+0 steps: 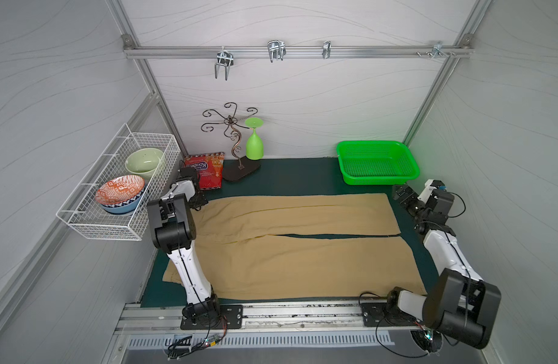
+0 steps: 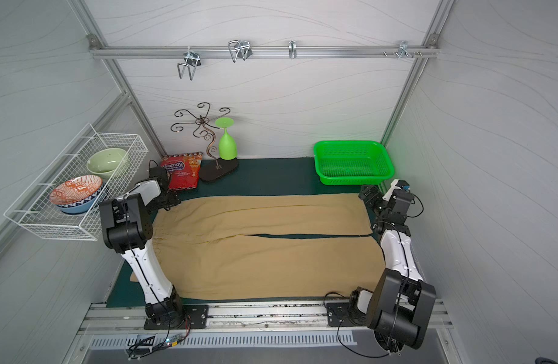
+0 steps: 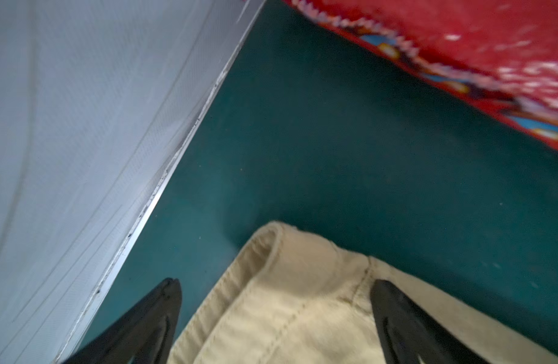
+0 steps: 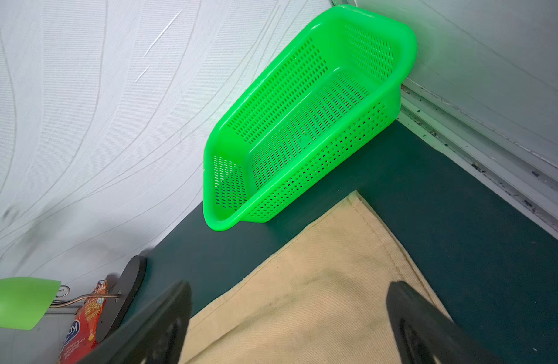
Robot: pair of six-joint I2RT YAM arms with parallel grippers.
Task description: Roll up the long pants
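Long tan pants (image 1: 303, 267) lie flat on the dark green table (image 1: 291, 176), legs stretching rightward. My left gripper is open at the far upper-left corner of the waist end, the fabric's folded corner (image 3: 303, 261) between and just beyond its fingers. My right gripper is open, raised near the right end of the upper leg, whose hemmed corner (image 4: 358, 218) shows below it in the right wrist view.
A green basket (image 1: 376, 180) stands at back right. A red snack bag (image 2: 183, 176), metal stand (image 2: 212, 173) and green goblet (image 2: 227, 142) occupy back left. A white wire rack with bowls (image 1: 118, 194) hangs on the left.
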